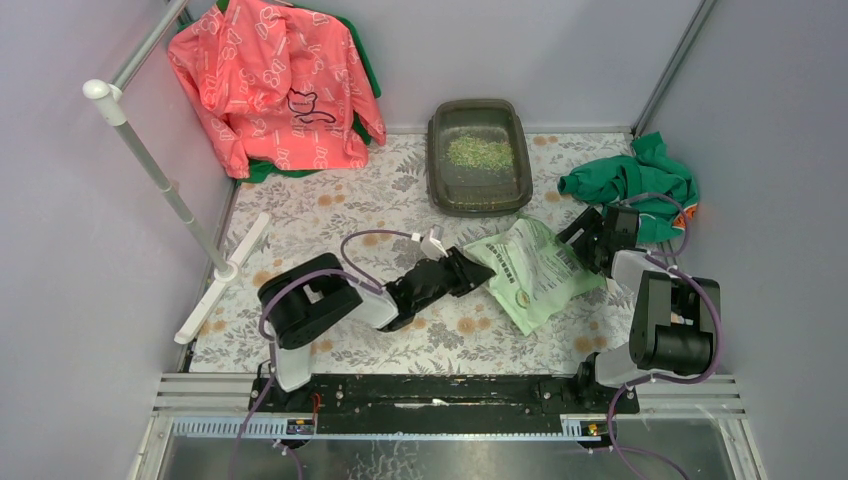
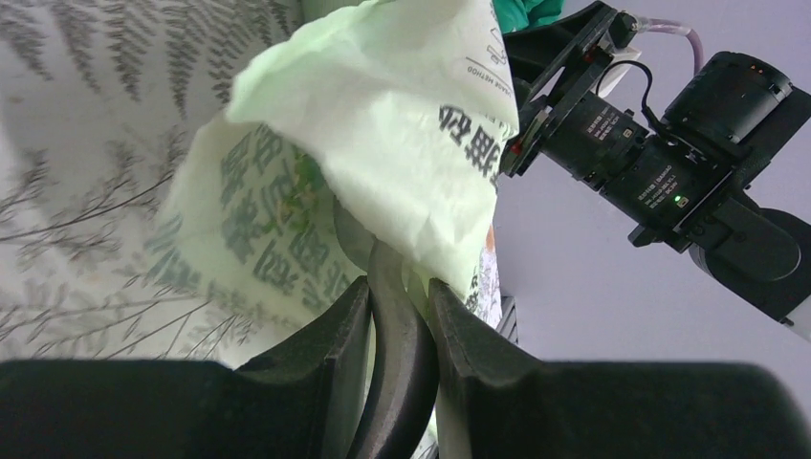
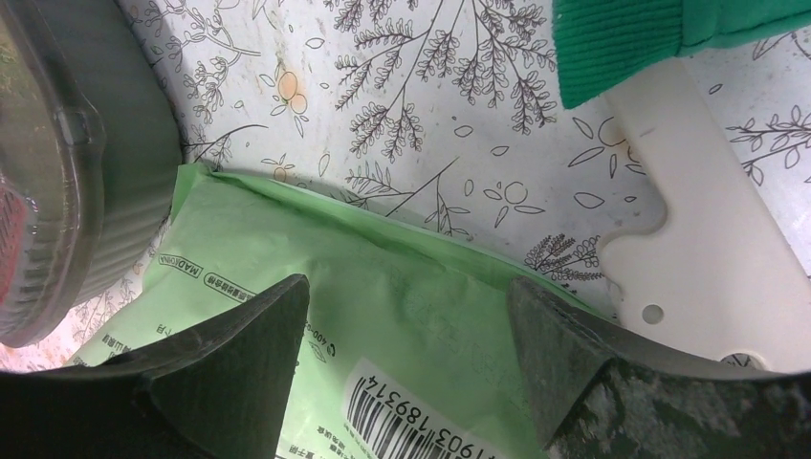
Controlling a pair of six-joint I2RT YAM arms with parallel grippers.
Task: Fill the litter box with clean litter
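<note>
A pale green litter bag (image 1: 530, 280) lies on the floral surface below the dark litter box (image 1: 480, 185), which holds scattered green pellets. My left gripper is at the bag's open mouth, shut on a grey scoop handle (image 2: 392, 363) whose far end disappears inside the bag. My right gripper stands open over the bag's right end, with the green plastic and its barcode between and beneath the fingers.
A green garment (image 1: 625, 180) lies at the back right, with a white board (image 3: 703, 239) beside the bag. A pink garment (image 1: 275, 90) hangs back left beside a white stand (image 1: 170, 190). The left middle surface holds the white stand's flat foot.
</note>
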